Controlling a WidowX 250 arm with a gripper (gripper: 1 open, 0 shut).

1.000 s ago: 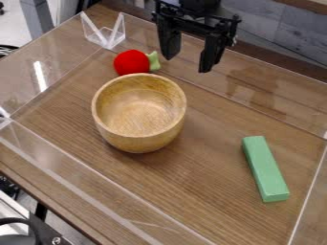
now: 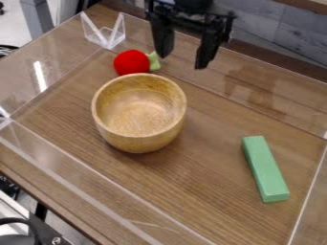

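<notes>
My gripper [image 2: 182, 48] is at the top centre of the camera view, a black body with two downward fingers standing apart, open, nothing seen between them. It hangs over the back of the wooden table, right of a red tomato-like object [image 2: 130, 62] with a green part on its right side. Below it sits an empty wooden bowl [image 2: 138, 113]. A long green block [image 2: 265, 168] lies at the front right.
A clear plastic V-shaped piece [image 2: 102, 29] stands at the back left. The table [image 2: 192, 201] is clear in front of the bowl and on the right behind the green block. Dark cables lie at the lower left edge.
My gripper sits somewhat higher in the view than a second ago. The bowl, red object and green block have not moved.
</notes>
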